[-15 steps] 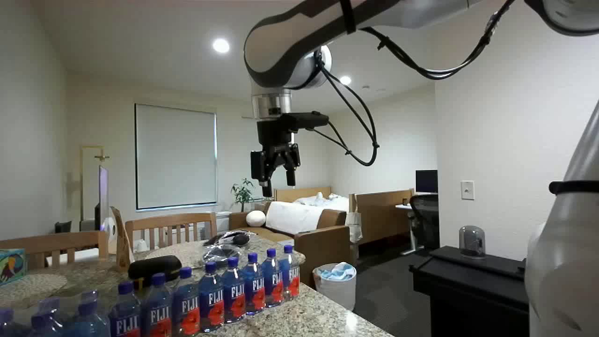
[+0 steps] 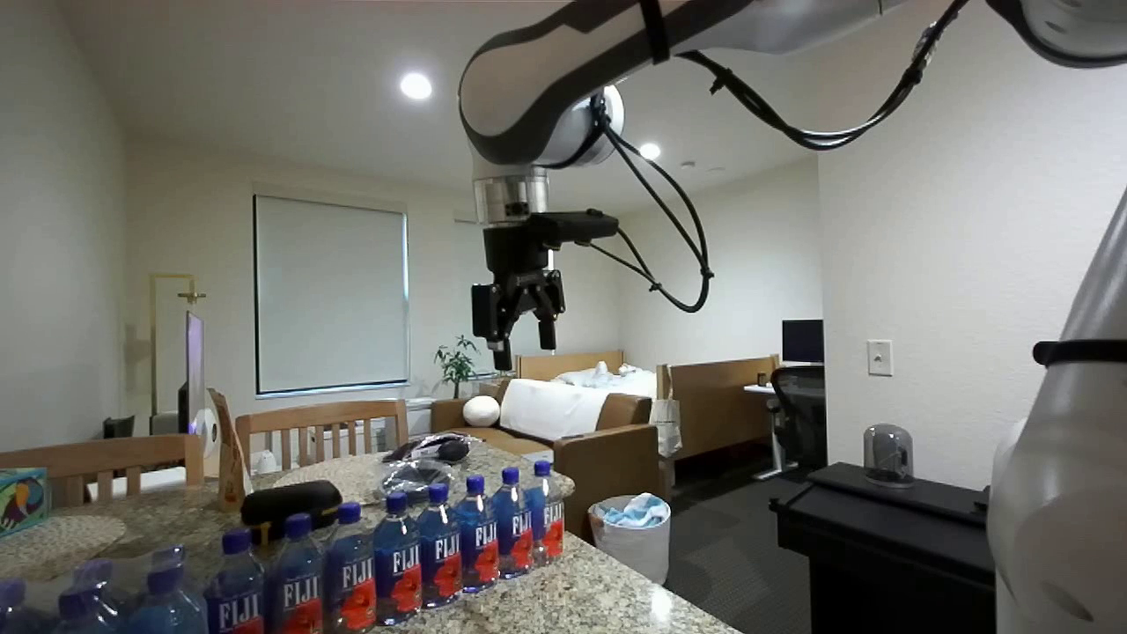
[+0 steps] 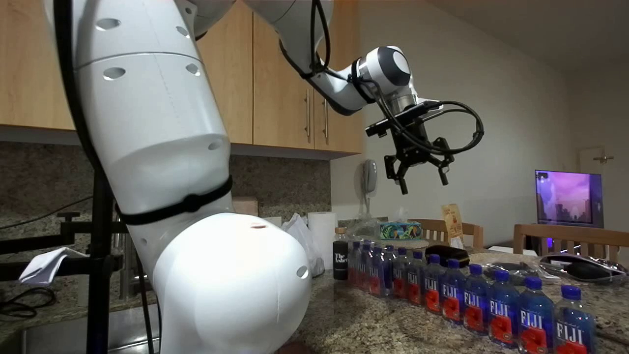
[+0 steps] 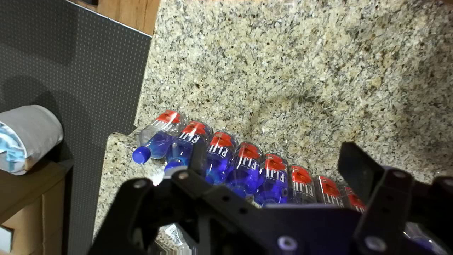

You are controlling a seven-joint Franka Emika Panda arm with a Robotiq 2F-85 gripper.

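Note:
My gripper (image 2: pixel 525 350) hangs well above the counter, open, with nothing between its fingers. Its two dark fingers stand apart in the second exterior view, where the gripper (image 3: pixel 424 188) is tilted over the bottle row. Several blue-capped FIJI water bottles stand upright in a long line; one end bottle (image 2: pixel 545 514) is close to the counter's corner. From the wrist camera, that end bottle (image 4: pixel 161 132) and a mid-row bottle (image 4: pixel 245 167) show below, with the gripper's own body hiding the lower part of the row.
The granite counter (image 4: pixel 276 63) is bare on one side of the row. Behind the bottles lie a black case (image 2: pixel 292 502) and plastic-wrapped items (image 2: pixel 420 477). A dark bottle (image 3: pixel 340 254) and paper towel roll (image 3: pixel 322 236) stand by the row's far end. A laundry bin (image 2: pixel 634 539) is on the floor.

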